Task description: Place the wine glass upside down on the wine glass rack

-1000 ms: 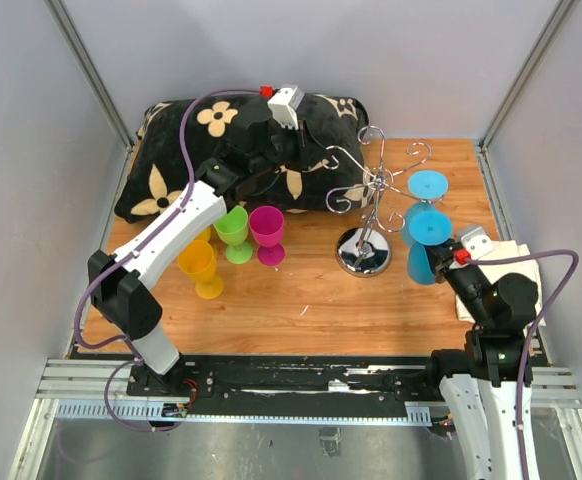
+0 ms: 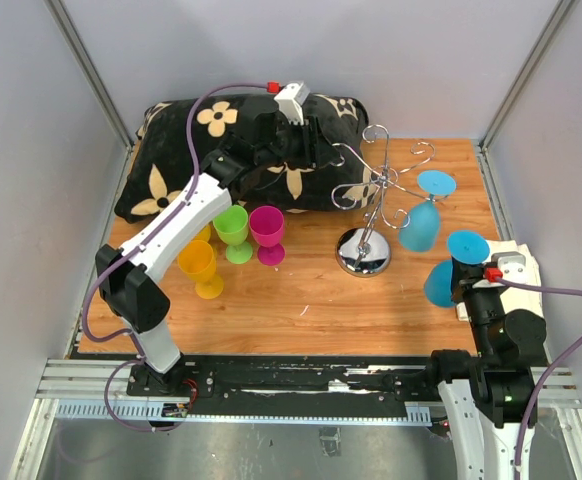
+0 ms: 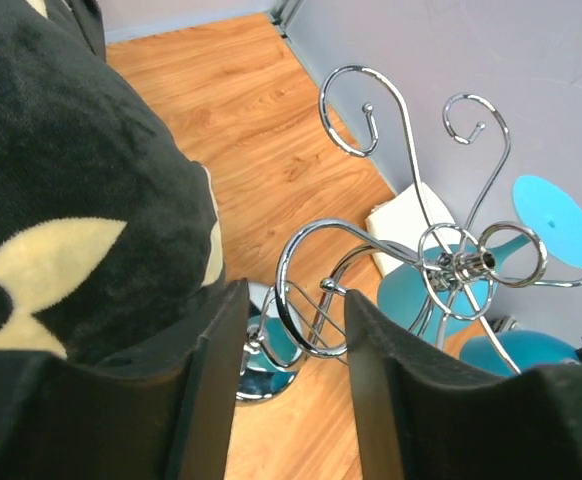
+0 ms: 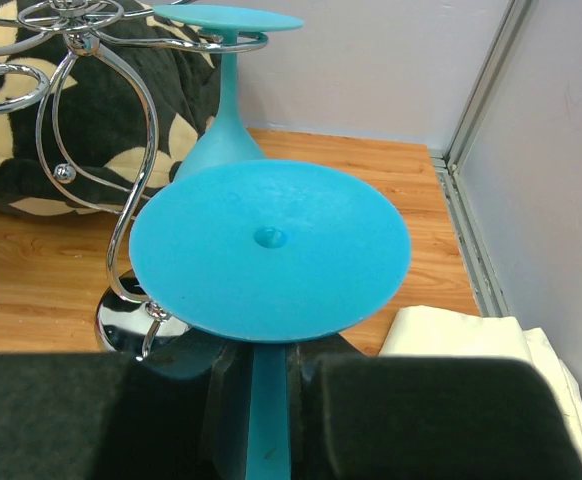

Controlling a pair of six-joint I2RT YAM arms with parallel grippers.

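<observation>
A chrome wine glass rack (image 2: 380, 178) with curled arms stands right of centre. One blue wine glass (image 2: 420, 228) hangs upside down from its right arm, the foot (image 4: 226, 16) resting over the wire. The second blue wine glass (image 2: 438, 285), also bowl down, is held by its stem (image 4: 268, 410) in my right gripper (image 2: 459, 277), apart from the rack at its front right. My left gripper (image 2: 316, 152) is at the rack's left arm. In the left wrist view its fingers (image 3: 216, 375) are spread around the curled wire hook (image 3: 289, 290), with a gap showing on both sides.
A dark flowered cushion (image 2: 141, 190) lies behind the rack. Yellow, green and magenta goblets (image 2: 268, 228) stand on the left of the wooden table (image 2: 291, 325). A folded cream cloth (image 2: 516, 300) lies at the right. The front middle is clear.
My right gripper has drawn the held glass right and toward the front, away from the rack. The left fingers have spread, and the rack's top and hanging glass have shifted slightly right.
</observation>
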